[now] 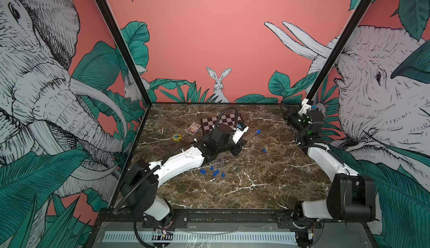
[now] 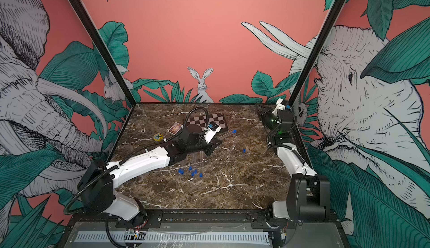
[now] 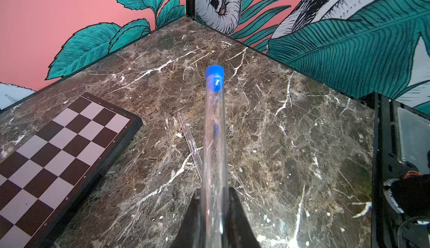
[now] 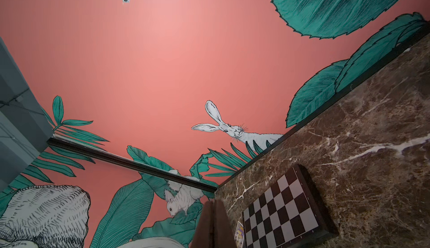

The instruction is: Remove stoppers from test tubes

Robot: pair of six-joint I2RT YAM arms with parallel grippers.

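Observation:
A clear test tube (image 3: pixel 215 145) with a blue stopper (image 3: pixel 215 71) in its far end stands up from my left gripper (image 1: pixel 242 146), which is shut on the tube. Far off to the right side, away from the tube, my right gripper has its fingers pressed together with nothing between them. Another clear tube (image 3: pixel 190 140) lies on the table behind the held one. A loose blue stopper (image 1: pixel 263 150) lies on the table right of the left gripper. Several more blue stoppers (image 1: pixel 216 173) are scattered in front of the left arm.
A chessboard (image 4: pixel 282 207) lies at the back of the table. To its left are a small picture card (image 1: pixel 194 128) and a yellow object (image 1: pixel 177 136). The right front of the marble table (image 1: pixel 282 180) is largely clear.

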